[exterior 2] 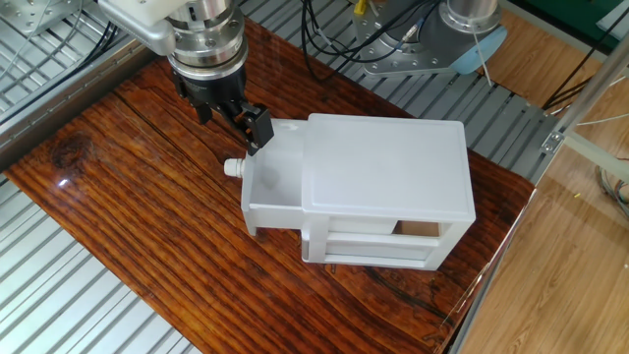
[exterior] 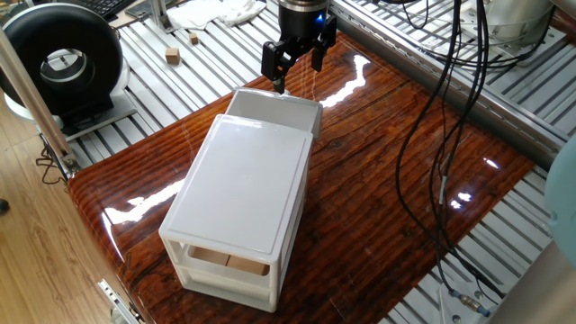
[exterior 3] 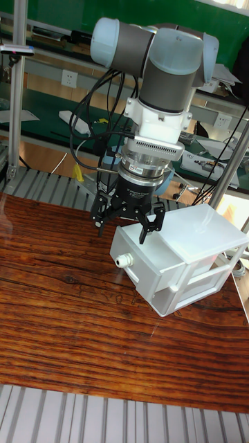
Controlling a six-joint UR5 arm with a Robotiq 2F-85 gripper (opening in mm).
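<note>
A white drawer cabinet (exterior: 243,180) stands on the brown wooden tabletop. Its upper drawer (exterior 2: 278,177) is pulled part way out, and the visible part of its inside looks empty. A white knob (exterior 3: 124,259) sticks out from the drawer front. My gripper (exterior 3: 123,235) is open, pointing down near the drawer's front end, with its fingers spread and nothing between them. One finger (exterior 2: 259,133) appears close to the drawer's front rim; whether it touches cannot be told. In exterior view 1 the knob is partly hidden.
Black cables (exterior: 441,153) hang on the arm side. Wooden blocks (exterior: 172,56) lie on the slatted surface beside a black ring-shaped object (exterior: 101,54). Brown material shows through the cabinet's rear opening (exterior: 230,262). The tabletop (exterior 3: 95,332) before the drawer is clear.
</note>
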